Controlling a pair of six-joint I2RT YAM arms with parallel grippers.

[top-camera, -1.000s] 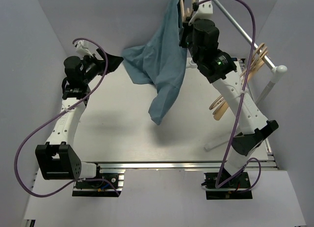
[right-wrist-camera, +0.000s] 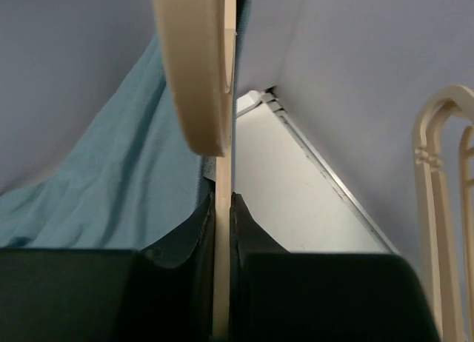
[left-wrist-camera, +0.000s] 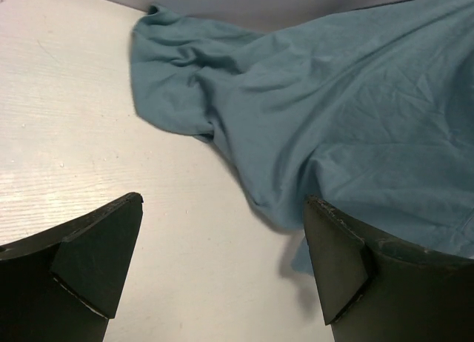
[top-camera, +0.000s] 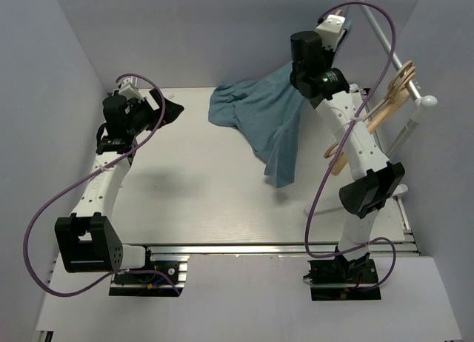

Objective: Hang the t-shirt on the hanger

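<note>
A wooden hanger [right-wrist-camera: 224, 231] stands edge-on in the right wrist view, with my right gripper shut on it. The blue-grey t-shirt [top-camera: 261, 112] hangs from up there beside the hanger, its lower part trailing over the back of the table in the top view. How far the shirt sits over the hanger's shoulders is hidden by the arm. Over at the left, my left gripper [top-camera: 166, 106] is open and empty, apart from the shirt. Its wrist view shows the shirt's folds [left-wrist-camera: 281, 120] beyond the fingers [left-wrist-camera: 111, 246].
A white rack [top-camera: 392, 57] stands along the right side, its rail close to my right gripper. Several wooden hangers [top-camera: 392, 98] hang on that rail. The left half of the table [top-camera: 185, 186] is bare.
My right gripper went lower and right with hanger and shirt. The left arm barely moved.
</note>
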